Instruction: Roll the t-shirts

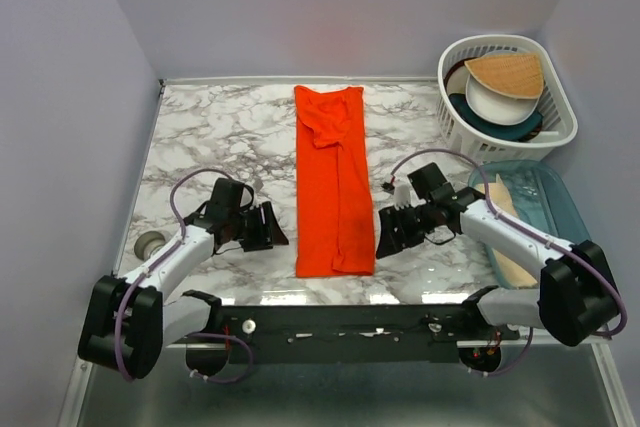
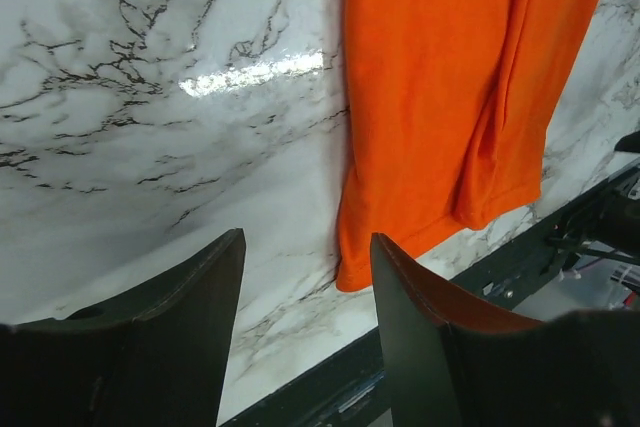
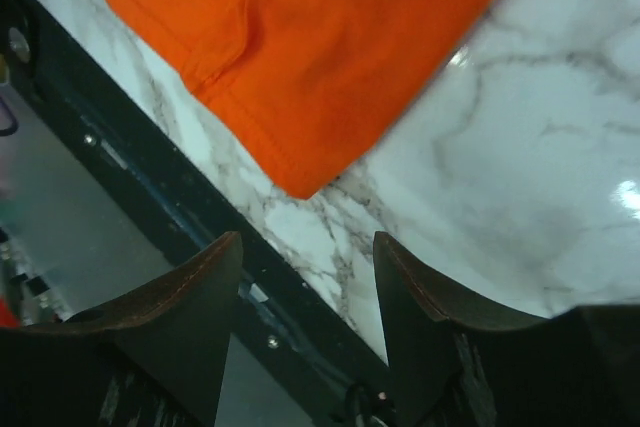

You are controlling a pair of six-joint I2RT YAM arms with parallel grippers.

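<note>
The orange-red t-shirt (image 1: 318,192) lies folded into a long narrow strip down the middle of the marble table, its far end bunched in uneven folds. Left of its near end, my left gripper is open with nothing between its fingers; the strip's near corner shows just beyond them in the left wrist view. On the other side, beside the near right edge, my right gripper has its fingers apart and empty. The shirt's near corner (image 3: 305,177) lies a little ahead of those fingertips in the right wrist view.
A white basket (image 1: 450,112) holding bowls and a woven piece stands at the back right. Below it sits a teal bin (image 1: 565,222) with a cream cloth (image 1: 512,247) inside. A grey round object (image 1: 149,244) rests at the left edge. Bare marble flanks the shirt.
</note>
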